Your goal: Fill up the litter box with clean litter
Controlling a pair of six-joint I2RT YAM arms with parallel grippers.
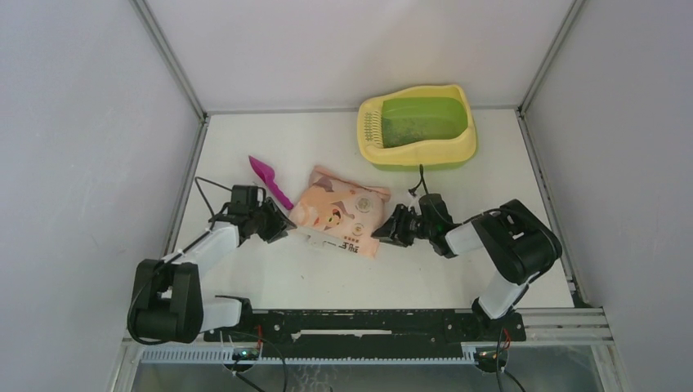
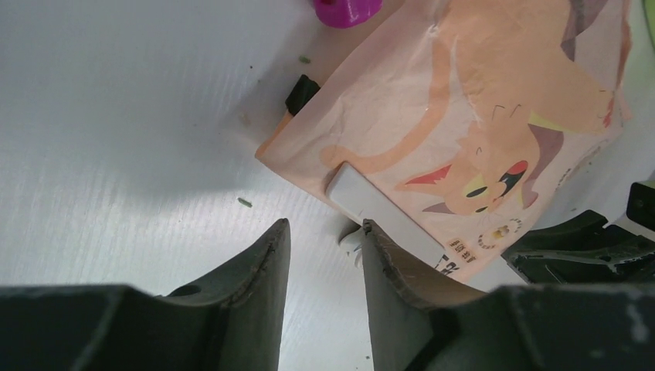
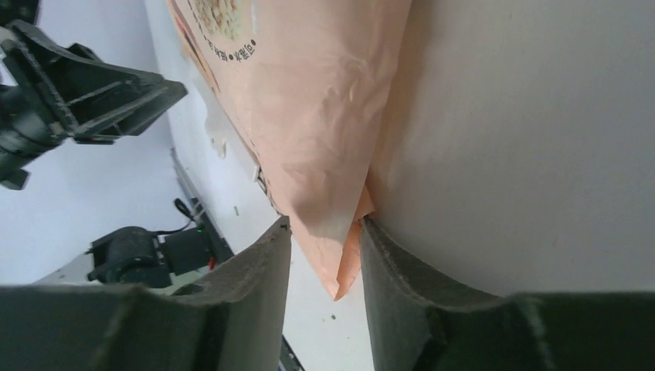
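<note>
The pink litter bag (image 1: 342, 209) lies flat mid-table, with a cat face and a blank pale label on its front. Close to its left edge is my left gripper (image 1: 282, 224). In the left wrist view, the left gripper has its fingers apart; bare table shows between them, and the bag (image 2: 432, 139) lies beyond the tips. At the opposite side, my right gripper straddles the bag's folded corner (image 3: 324, 224), fingers apart around it. The yellow-green litter box (image 1: 376, 149) stands behind, at the back right.
A purple scoop (image 1: 268, 176) lies left of the bag, its handle end near the bag's edge. A few green crumbs (image 2: 245, 202) dot the table. Free surface spreads in front of the bag and at the far right.
</note>
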